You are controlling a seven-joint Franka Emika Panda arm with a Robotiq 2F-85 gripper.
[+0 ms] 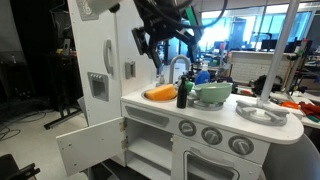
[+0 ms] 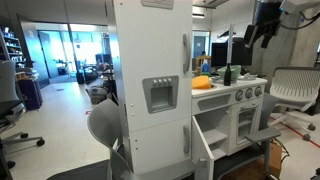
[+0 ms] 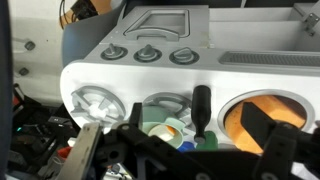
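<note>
My gripper (image 1: 172, 55) is high above the white toy kitchen counter (image 1: 236, 118), open and with nothing between its fingers. In the wrist view it looks down on the counter, its dark fingers (image 3: 268, 140) spread wide. Between them stands a dark bottle (image 3: 201, 108). An orange item (image 3: 262, 118) sits in the round sink to the right. A pale green bowl (image 3: 163, 125) rests on a burner to the left, partly covered by a finger. The other exterior view shows the gripper (image 2: 258, 42) well above the bottle (image 2: 227, 75).
A low cabinet door (image 1: 90, 146) hangs open at the left front. The tall white fridge unit (image 2: 160, 60) rises beside the counter. A curved faucet (image 1: 178, 66) stands behind the sink. Three knobs (image 1: 211, 136) line the counter's front. A second burner (image 3: 98, 103) is bare.
</note>
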